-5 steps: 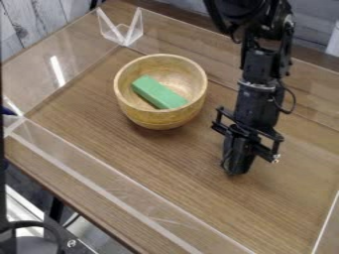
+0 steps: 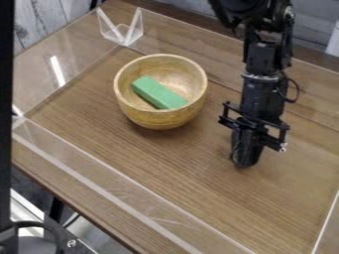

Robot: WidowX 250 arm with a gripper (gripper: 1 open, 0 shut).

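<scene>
The robot's black gripper (image 2: pixel 245 149) reaches down from the top right and sits low at the wooden table's surface, right of centre. Its fingertips are dark and small in the view; it looks shut, with nothing visible held. A round tan bowl (image 2: pixel 177 117) stands to its left, apart from it, holding a green block (image 2: pixel 159 92).
A small clear plastic piece (image 2: pixel 121 27) lies at the back left. The wooden table (image 2: pixel 146 189) is bare in front and at the right. A dark object (image 2: pixel 27 240) with cables is at the bottom left corner, beyond the table's edge.
The gripper has shifted slightly over the last second, staying low right of the bowl. The bowl and green block look unmoved.
</scene>
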